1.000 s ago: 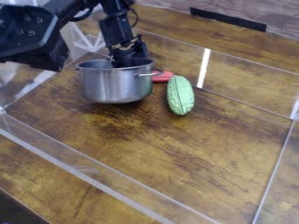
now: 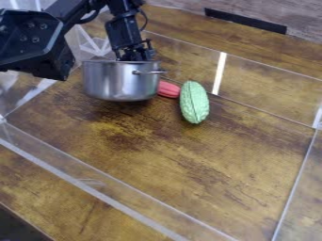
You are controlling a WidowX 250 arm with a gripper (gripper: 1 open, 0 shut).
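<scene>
A steel pot (image 2: 120, 83) with a side handle is at the upper left of the camera view. My gripper (image 2: 136, 55) reaches down at the pot's back rim, its fingers mostly hidden behind and in the pot; what is between them cannot be seen clearly. Just right of the pot are a red object (image 2: 169, 88), partly hidden by it, and a pale green bumpy vegetable (image 2: 194, 103) lying on the wooden surface.
Clear plastic edging (image 2: 75, 174) borders the work area on the front and sides. The middle and right of the wooden surface (image 2: 214, 169) are bare.
The pot and my gripper have shifted slightly left and up, and more of the red object shows. The green vegetable has stayed in place.
</scene>
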